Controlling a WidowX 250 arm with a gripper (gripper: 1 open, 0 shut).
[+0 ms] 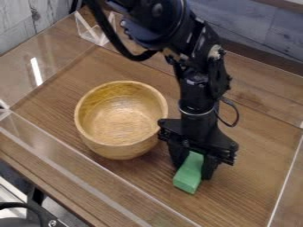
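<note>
A green block (189,176) lies at the lower middle of the wooden table (251,186), under my black gripper (193,154), whose fingers are shut on its upper end. The lower part of the block shows below the fingers; the rest is hidden by the gripper.
A round tan bowl (101,111) stands just left of the gripper, close to it. The table is clear to the right, and a see-through plastic piece stands at the upper left. A pale raised edge runs along the back, and black cables show at the lower left corner.
</note>
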